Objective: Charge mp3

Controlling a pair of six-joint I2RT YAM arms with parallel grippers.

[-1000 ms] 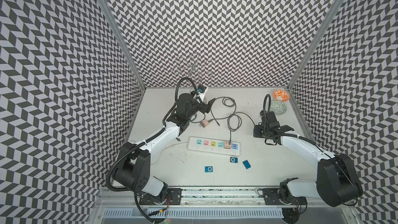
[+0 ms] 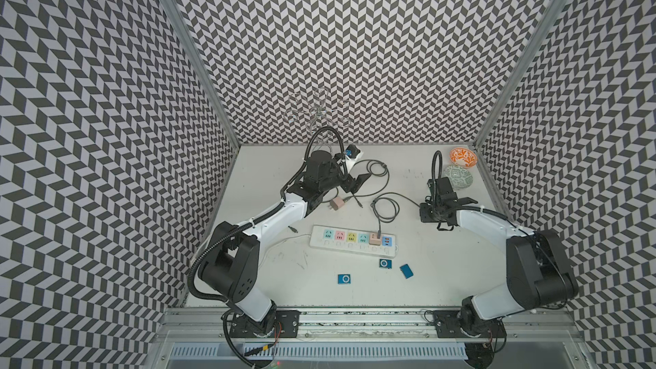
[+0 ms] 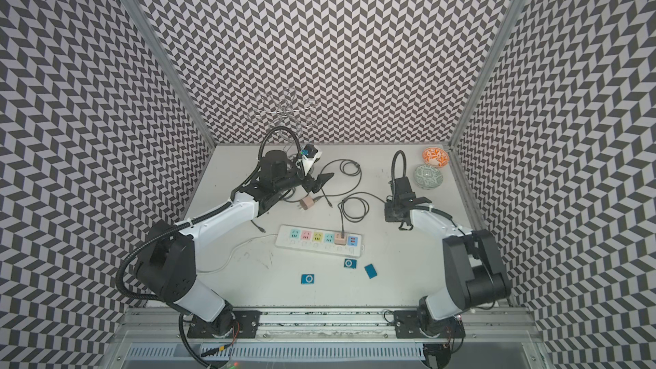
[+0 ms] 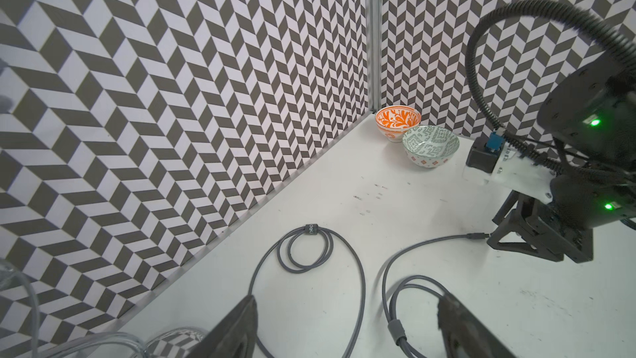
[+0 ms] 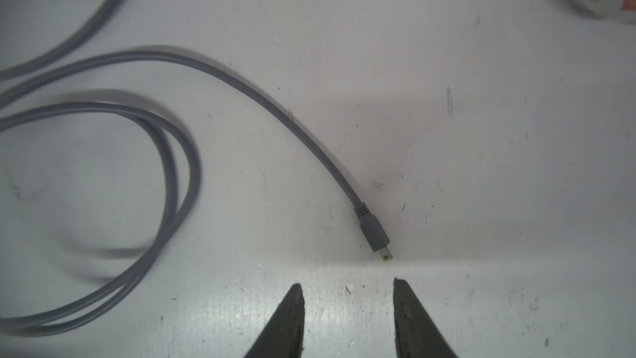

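Observation:
Below my open right gripper, a grey cable's plug (image 5: 374, 232) lies loose on the table, just ahead of the parted fingers. Its cable (image 5: 285, 119) runs back to a coil left of the gripper. The other end reaches the pink adapter (image 2: 375, 239) in the white power strip (image 2: 321, 240). Over the back of the table hangs my left gripper, open and empty. A second coiled cable (image 4: 363, 285) lies beneath it, and another pink adapter (image 2: 338, 203) lies loose nearby. Three blue mp3 players (image 2: 343, 278), lie in front of the strip.
Orange (image 4: 398, 119) and green (image 4: 430, 144) bowls stand at the back right corner. A wire stand (image 2: 319, 110) is at the back left. White cord (image 2: 273, 241) trails from the strip's left end. The front right of the table is clear.

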